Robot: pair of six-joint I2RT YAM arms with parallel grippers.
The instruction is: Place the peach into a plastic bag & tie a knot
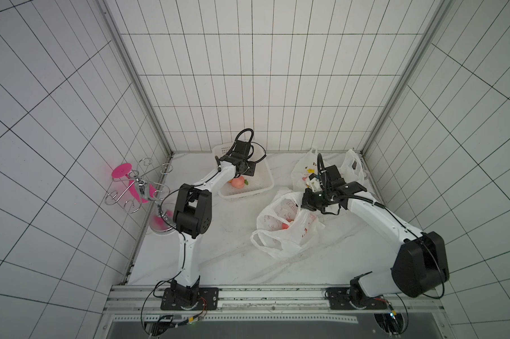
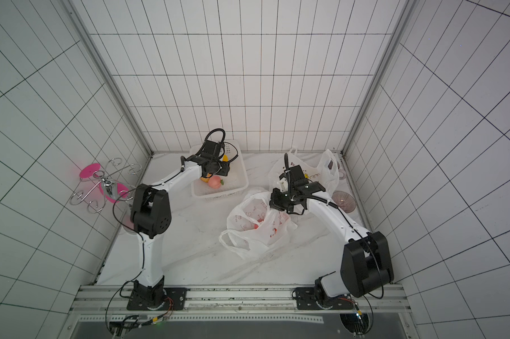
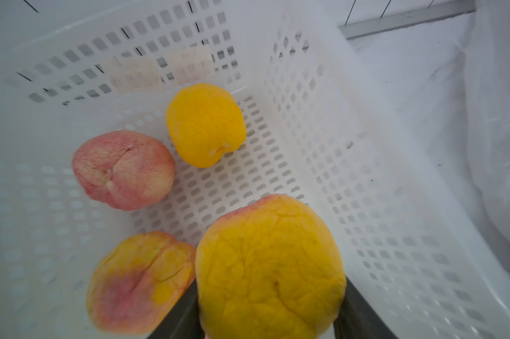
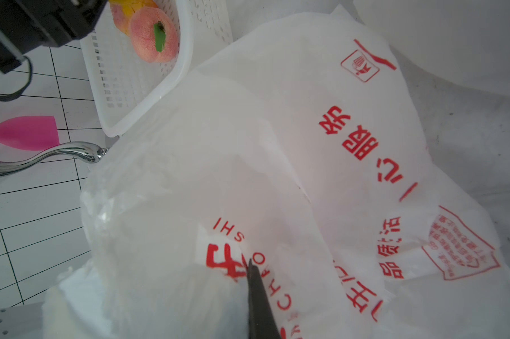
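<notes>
A yellow peach with a pink edge is pinched between the black fingers of my left gripper. It hangs over the white perforated basket, with other peaches on the basket floor below. Right of the basket, the white plastic bag stands with its mouth spread, and something red-pink shows inside. My right gripper is at the bag's upper right edge, where a dark finger presses against the printed film. The bag is pinched there.
In the basket sit a yellow peach, a pink one, a mottled one and a leafed one. Another white bag lies at the back right. A metal rack stands left. The front table is clear.
</notes>
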